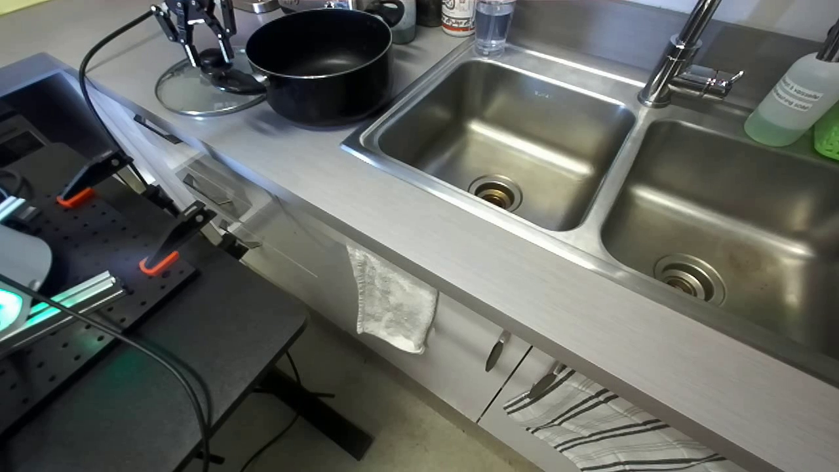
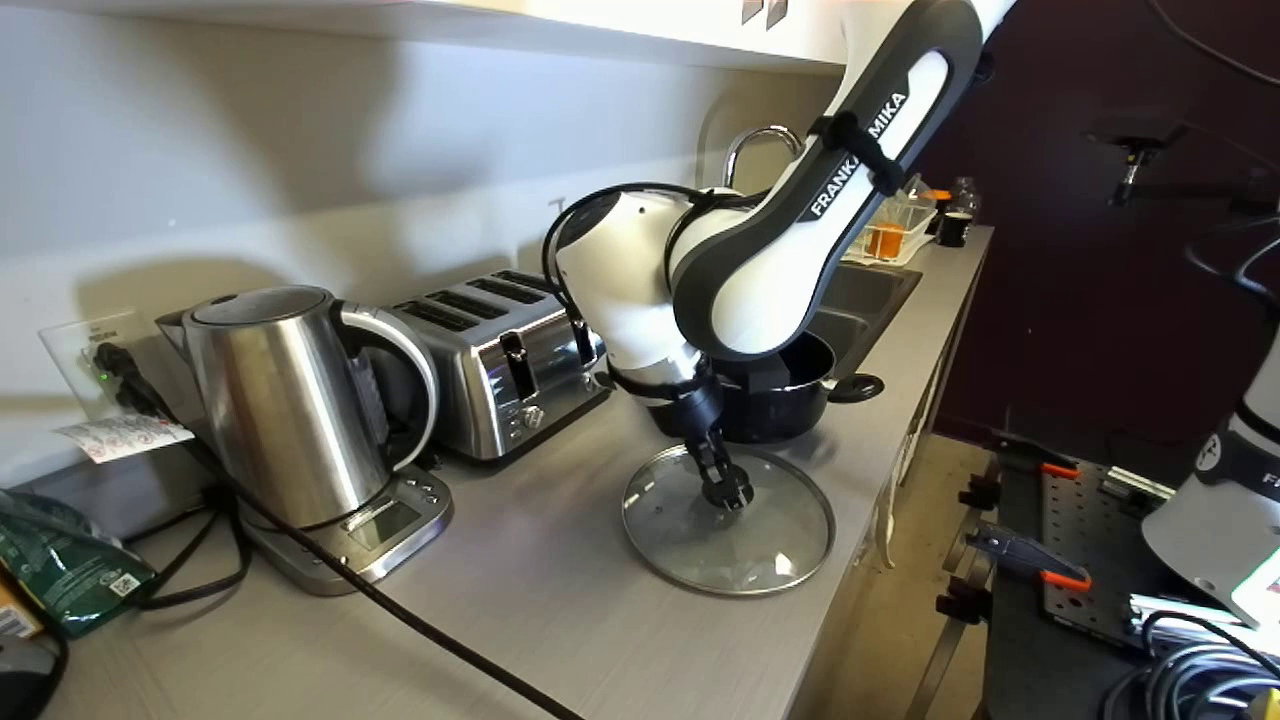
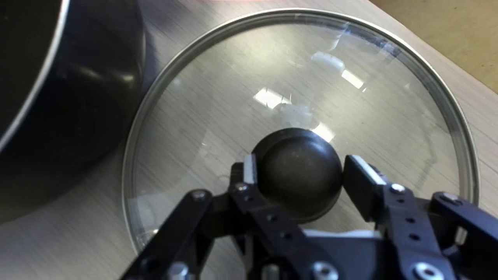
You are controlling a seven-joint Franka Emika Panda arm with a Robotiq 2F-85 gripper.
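Observation:
A round glass lid [image 3: 200, 107] with a metal rim and a black knob [image 3: 298, 172] lies flat on the counter. My gripper is over it, with the knob between its part-open fingers. Both fingertips are very close to the knob's sides; whether they press on it cannot be told. In exterior view 1 the gripper [image 1: 210, 56] points down at the lid [image 1: 177, 93]. Beside the lid stands a black pot [image 1: 330, 90], uncovered, one handle [image 1: 238, 82] pointing toward the counter's front edge.
A toaster [image 2: 498, 372] and a steel kettle [image 2: 282, 420] stand along the wall. The sink [image 1: 503, 134] is beyond the pot. The counter's front edge runs close to the lid. A cable [image 2: 420, 624] crosses the counter in front, with bare counter [image 2: 576, 600] near it.

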